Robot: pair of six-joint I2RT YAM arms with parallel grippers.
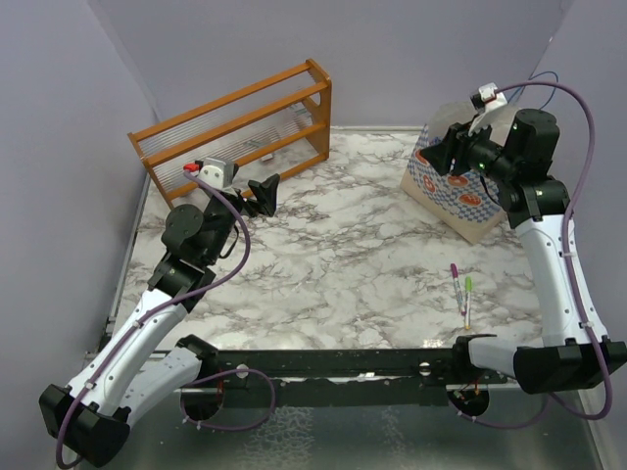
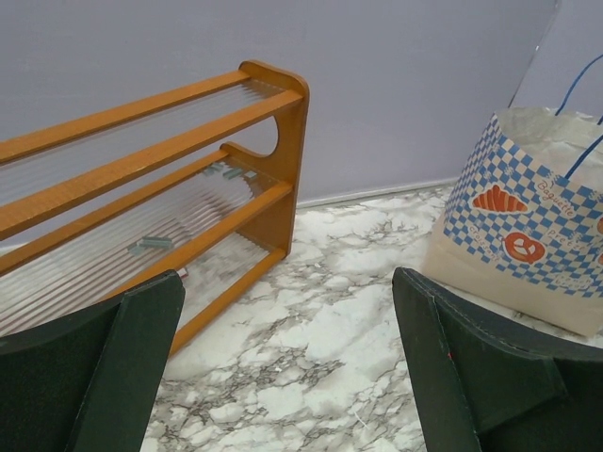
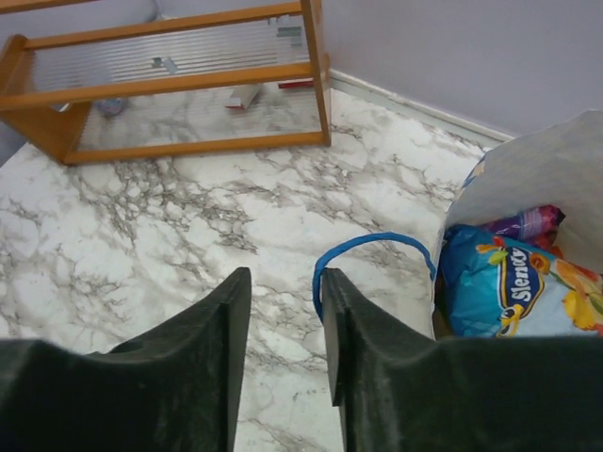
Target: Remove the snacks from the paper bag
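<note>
The paper bag (image 1: 441,201), checked blue with pastry prints, stands at the back right (image 2: 518,235). My right gripper (image 1: 441,152) hangs over its left edge; in the right wrist view its fingers (image 3: 203,367) flank a looped blue handle (image 3: 382,237), fingers partly apart. Inside the bag lie a blue snack pack (image 3: 480,282) and a purple one (image 3: 518,224). My left gripper (image 1: 257,196) stands open and empty near the rack at the left.
A wooden rack (image 1: 235,117) with clear shelves stands at the back left. Two markers (image 1: 456,289) lie on the marble table (image 1: 333,264) at the front right. The middle is clear.
</note>
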